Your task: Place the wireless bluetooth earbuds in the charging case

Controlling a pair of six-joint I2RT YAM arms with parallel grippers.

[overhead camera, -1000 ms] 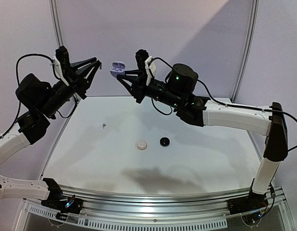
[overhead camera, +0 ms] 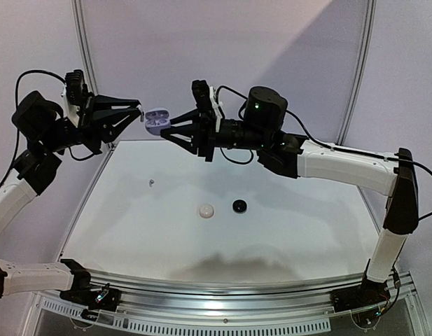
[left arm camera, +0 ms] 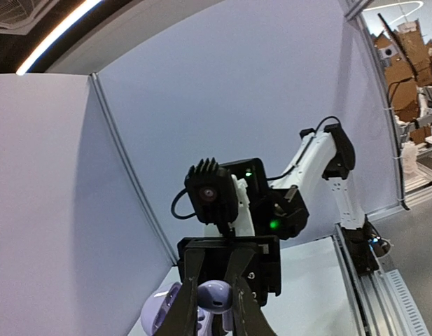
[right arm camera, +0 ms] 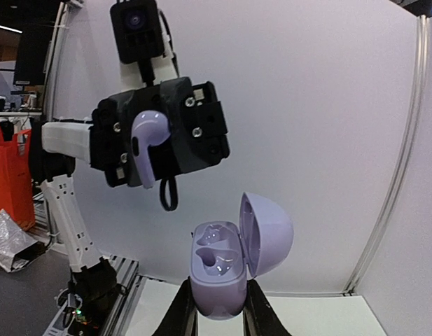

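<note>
A lilac earbud [left arm camera: 214, 297] is pinched in my left gripper [overhead camera: 139, 110], which is shut on it. From the right wrist view, this earbud [right arm camera: 151, 129] has its rounded head up and its stem pointing down. The lilac charging case [right arm camera: 219, 283], its lid [right arm camera: 269, 236] open, is held by my right gripper [overhead camera: 166, 131], shut on the case's lower body. Two hollows face up in the case; whether either holds an earbud I cannot tell. In the top view, a small gap separates the earbud from the case [overhead camera: 157, 122], with the earbud to its left.
Far below on the white table [overhead camera: 300, 231] lie a pale round object [overhead camera: 206, 211], a black round object [overhead camera: 239, 206] and a tiny item [overhead camera: 151, 183] too small to identify. Both grippers are raised above the table's back left, with clear air around them.
My left gripper has moved to the front and slightly left, and its arm has turned to a flatter pose. The right gripper has carried the case left and down.
</note>
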